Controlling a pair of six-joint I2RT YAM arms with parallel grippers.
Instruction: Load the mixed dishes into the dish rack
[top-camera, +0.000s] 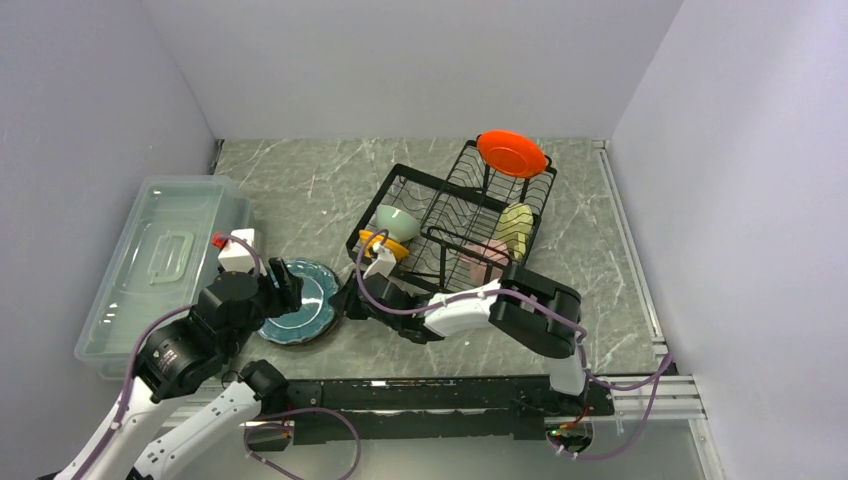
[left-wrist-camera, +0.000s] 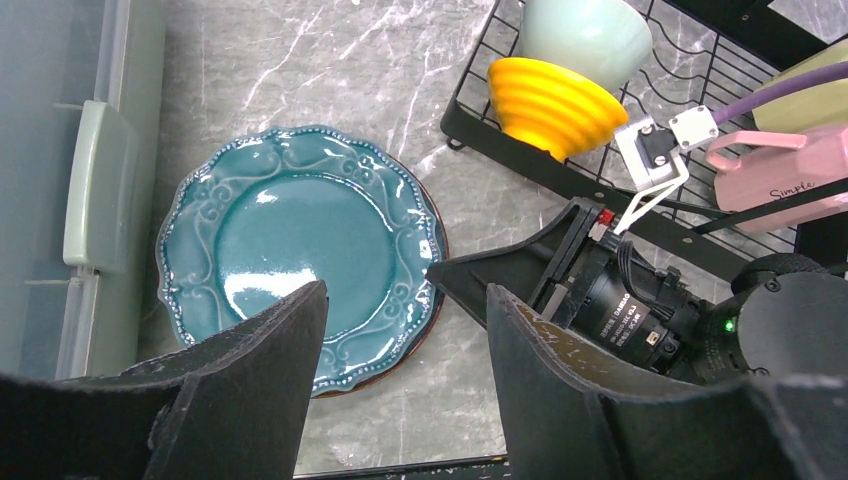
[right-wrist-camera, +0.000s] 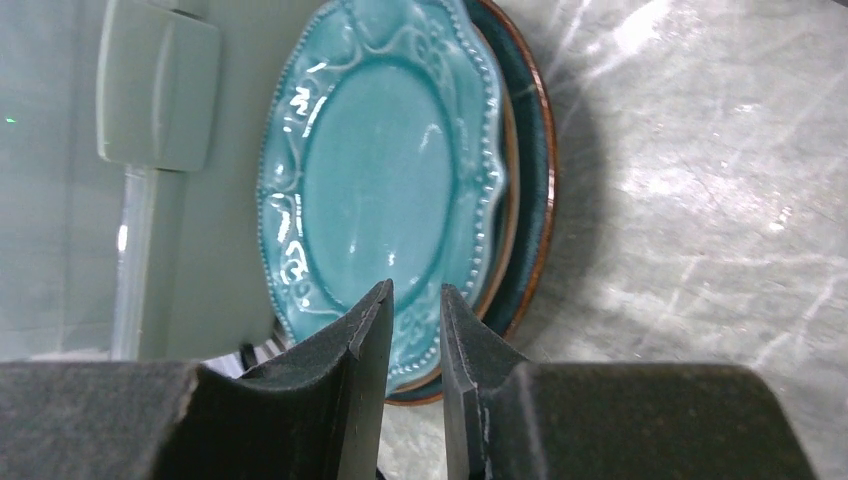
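A teal scalloped plate (top-camera: 313, 295) lies on the counter at left, over another dark plate (right-wrist-camera: 543, 170) with a brown edge. At the top plate's right rim, my right gripper is just above it, not gripping it; the rim shows in the narrow gap between its fingers. Seen from the left wrist, the right gripper's tip (left-wrist-camera: 436, 277) is just above that same edge. My left gripper stands open above the plate's near side, nothing between its fingers. The black dish rack (top-camera: 448, 225) holds a green bowl (top-camera: 397, 223), a yellow bowl (left-wrist-camera: 555, 105), a pink mug (left-wrist-camera: 785, 175) and an orange plate (top-camera: 511, 154).
Along the left wall, close beside the plates, sits a lidded clear bin (top-camera: 165, 265). Yellow-green dishes (top-camera: 516, 228) occupy the rack's right side. Bare counter (top-camera: 300, 200) lies behind the plates, and the rack's front corner is near the right arm.
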